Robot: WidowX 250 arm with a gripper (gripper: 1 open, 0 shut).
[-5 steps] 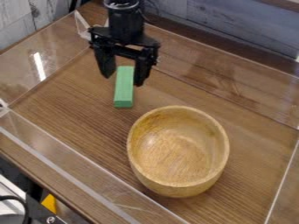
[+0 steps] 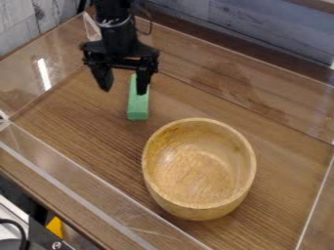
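My gripper (image 2: 121, 73), a black mechanism with two fingers spread wide, hangs open over the upper left of the wooden tray. A flat green bar (image 2: 139, 104) lies on the wood beneath and just right of it, its upper end near the right finger. I cannot tell whether they touch. A large tan bowl (image 2: 198, 168) sits in the lower middle right.
The tray's floor (image 2: 261, 78) is bare on the right and along the left. Grey-white walls edge it at top and sides. Cables and a small yellow item show outside at the bottom left.
My gripper has moved left and is turned somewhat differently. The green bar and the bowl have stayed in place.
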